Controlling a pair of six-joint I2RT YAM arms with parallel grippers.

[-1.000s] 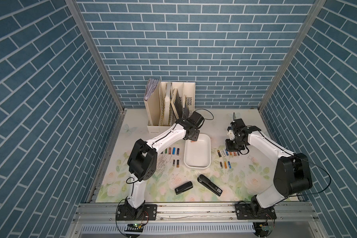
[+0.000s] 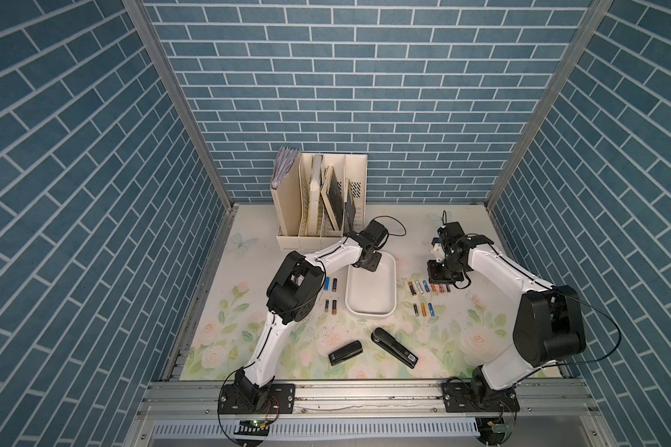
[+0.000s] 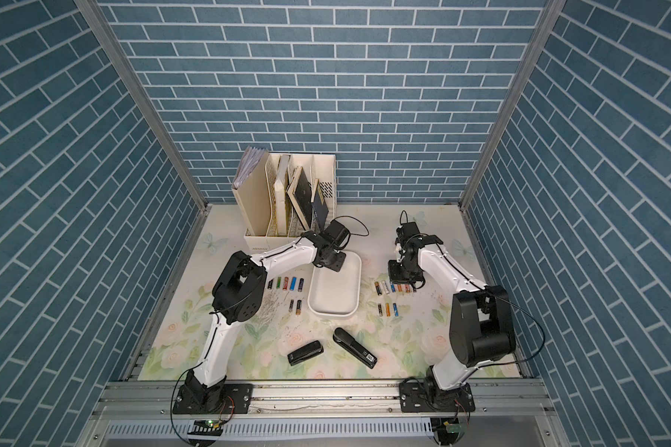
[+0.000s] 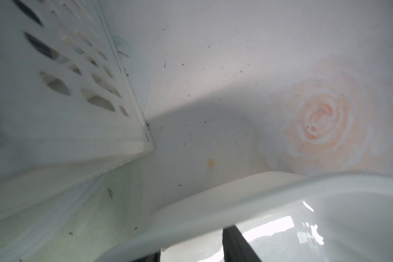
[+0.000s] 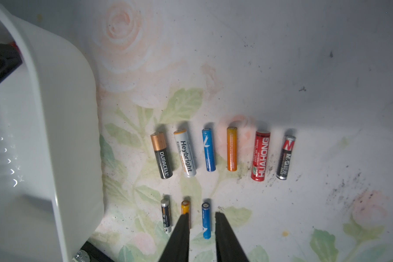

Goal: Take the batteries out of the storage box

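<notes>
The white storage box (image 2: 371, 307) stands mid-table. My left gripper is open, its fingers (image 4: 238, 246) reaching down into the box's back left end. A sliver of red (image 5: 14, 45), likely a battery, shows beside a left finger (image 5: 6, 63) in the right wrist view; the hand hides that spot from above. To the right of the box, my right gripper hovers part open with nothing between its fingers. Below it lie batteries in two rows, among them a Duracell (image 5: 161, 155), a white one (image 5: 185, 152) and a red one (image 5: 260, 155).
More batteries, one blue (image 3: 293, 284), lie left of the box, partly behind the left arm. A beige file rack (image 2: 320, 242) stands close behind the box's left corner. Two black staplers (image 2: 345, 352) lie in front. Table is clear behind and right of the right-hand batteries.
My left gripper has come lower and forward into the box's back end, covering the reddish battery visible there a second ago. The right gripper has shifted slightly right.
</notes>
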